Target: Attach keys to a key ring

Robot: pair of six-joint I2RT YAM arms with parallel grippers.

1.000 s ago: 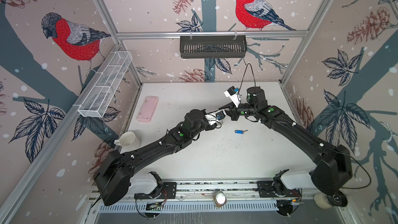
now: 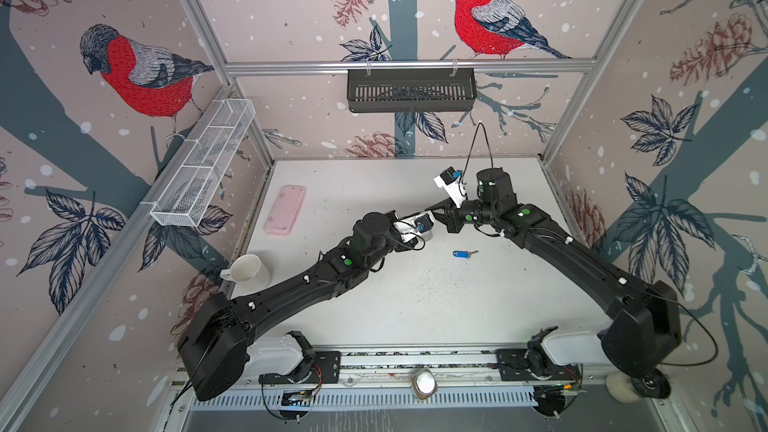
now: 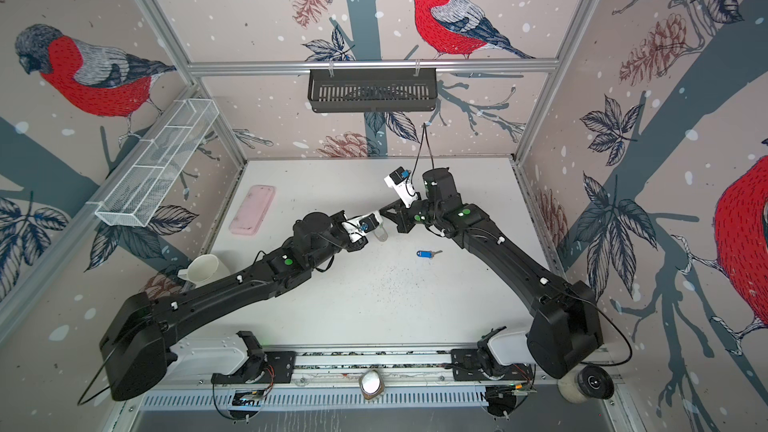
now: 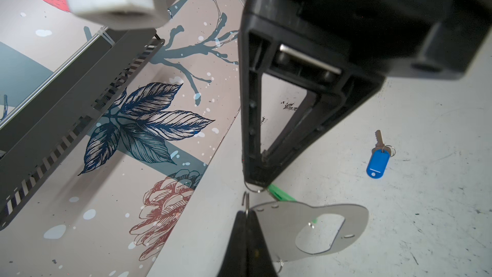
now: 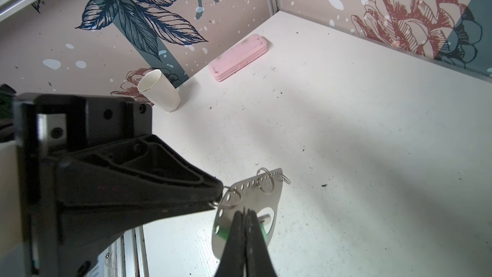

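Observation:
A grey metal plate [image 4: 353,215] with a large cutout and small holes along its edge hangs between my grippers. My left gripper is shut; in the right wrist view a thin ring [image 5: 233,194], looped at the plate's edge, sits at its fingertips. Another ring [image 5: 266,180] goes through the plate's upper edge. My right gripper is shut too, with a wire ring [image 4: 254,189] at its tip and a green piece [image 4: 280,193] just behind. What that green piece is cannot be told. A blue-tagged key [image 4: 379,146] lies apart on the table.
The pink case [image 2: 285,209] and a white mug [image 2: 248,272] stand at the left of the table. A wire shelf [image 2: 204,161] is on the left wall, a dark basket [image 2: 411,104] at the back. The front table is clear.
My right arm has shifted very slightly to the right. The left arm is almost still, and both grippers stay close together above the table.

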